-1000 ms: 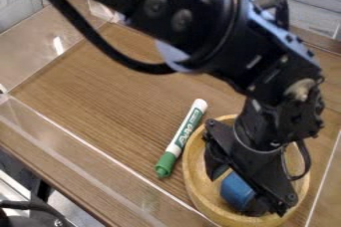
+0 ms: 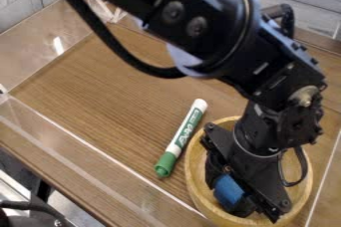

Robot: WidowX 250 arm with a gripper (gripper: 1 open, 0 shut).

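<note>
My black gripper reaches down into a round wooden bowl at the lower right of the camera view. It is shut on a blue object, which is mostly hidden behind the fingers. A white and green marker lies on the wooden surface just left of the bowl.
The wooden surface is clear to the left and upper left. Clear or pale walls edge it at the left and back. Dark cables lie at the lower left corner.
My gripper has closed in around the blue object. The marker and bowl have stayed in place.
</note>
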